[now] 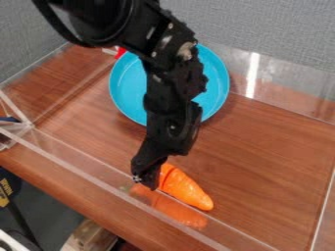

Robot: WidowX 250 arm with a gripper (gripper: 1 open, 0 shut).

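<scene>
An orange toy carrot (186,188) lies on the wooden table floor, inside the clear front wall, its lower half showing to the right of my gripper. My black gripper (147,176) reaches down over the carrot's upper left end, hiding the green top. Whether its fingers are open or shut I cannot tell. A blue plate (127,91) lies behind the arm, partly hidden by it.
Clear plastic walls edge the wooden surface (262,157). The right side is free. A small red object (120,50) stands at the back, behind the plate. Cables and other items lie outside at the lower left.
</scene>
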